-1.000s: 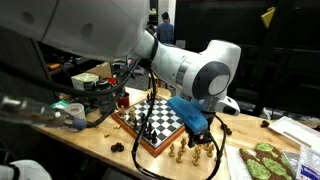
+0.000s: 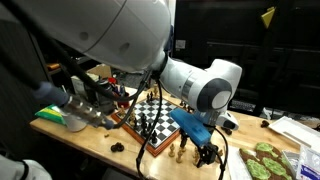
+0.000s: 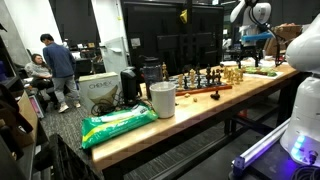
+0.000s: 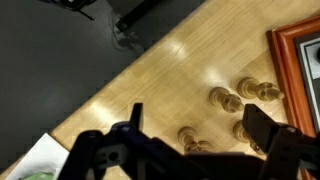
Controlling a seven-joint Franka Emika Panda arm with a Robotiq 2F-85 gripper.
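Note:
Several light wooden chess pieces (image 4: pixel 226 99) stand on the wooden table beside the chessboard (image 4: pixel 294 62). My gripper is open above them, its dark fingers (image 4: pixel 128 135) wide apart and nothing held between them. One piece (image 4: pixel 195 141) shows near the lower middle of the wrist view, and another (image 4: pixel 245 137) is partly hidden by the right finger. In exterior view 1 the chessboard (image 2: pixel 155 117) lies left of the gripper, partly covered by the arm. Loose pieces (image 2: pixel 181 154) stand near the table's front edge there.
A green-topped tray (image 2: pixel 265 163) lies on the right of the table. Other items and a white bucket (image 3: pixel 162 99) occupy the far end. In the wrist view, a white object (image 4: pixel 40 158) sits at lower left, and the table edge drops to dark floor.
In exterior view 1 my arm has come down and the gripper is lower, nearer the loose pieces by the table's front edge. The pieces appear unmoved.

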